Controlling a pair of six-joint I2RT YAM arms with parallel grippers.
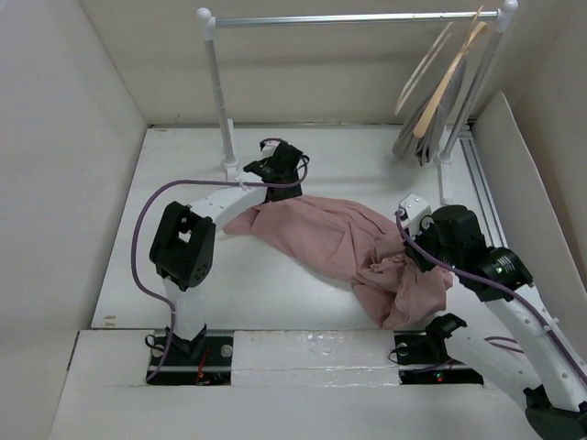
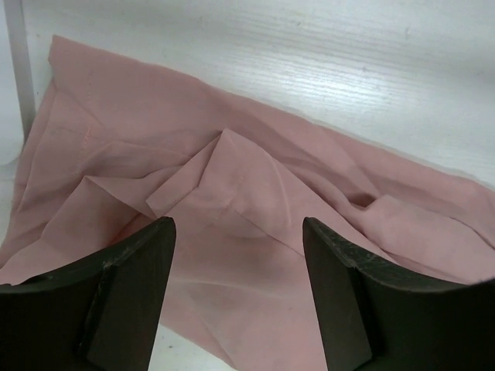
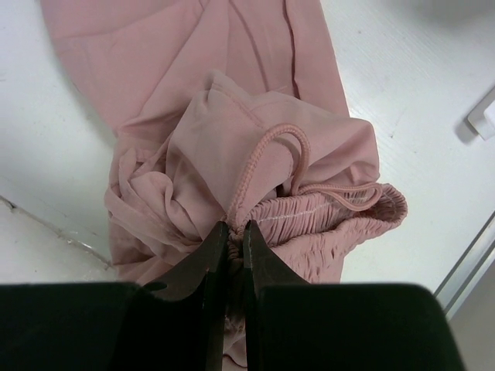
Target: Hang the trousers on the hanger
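The pink trousers lie spread across the table, flat at the left and bunched at the right. Over their left end is my left gripper, its fingers wide apart above folded cloth with nothing gripped. At the bunched waistband my right gripper has its fingertips closed together on the drawstring and gathered fabric. In the top view the right arm's wrist hides that contact. A wooden hanger hangs at the right end of the rail, clear of the trousers.
The rack's metal rail spans the back, with a white post at the left. Grey cloth and a paler hanger hang near the right post. Bare table lies in front of the trousers.
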